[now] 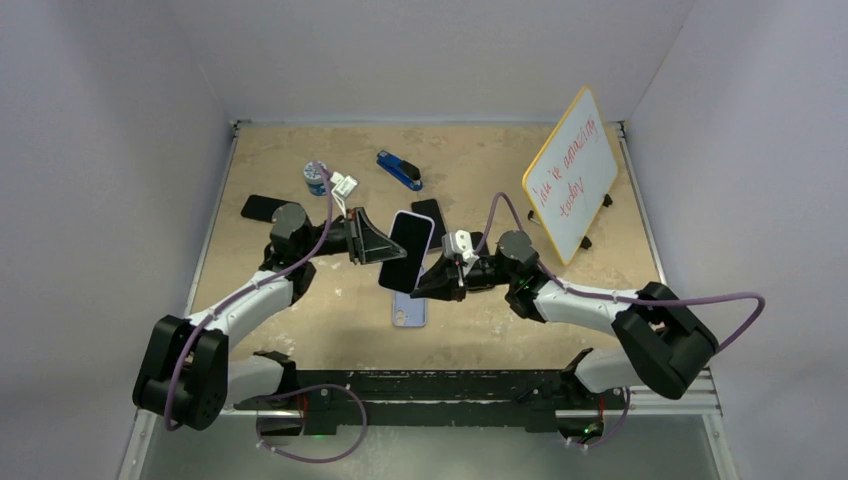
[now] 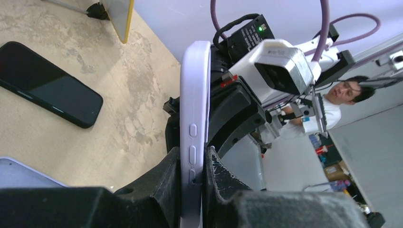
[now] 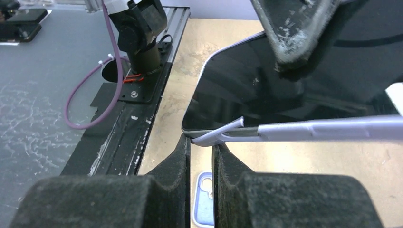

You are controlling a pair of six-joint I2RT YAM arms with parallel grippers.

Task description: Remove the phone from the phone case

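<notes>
A black-screened phone in a lilac case hangs tilted between both arms. My left gripper is shut on its side; in the left wrist view the lilac case edge stands upright between the fingers. My right gripper is at a lower corner, where a strip of case rim looks bent away from the phone. Whether the right fingertips are closed on that rim I cannot tell.
Another lilac case lies below on the table. Dark phones, a blue stapler, a small jar and a whiteboard stand around. The front table area is mostly clear.
</notes>
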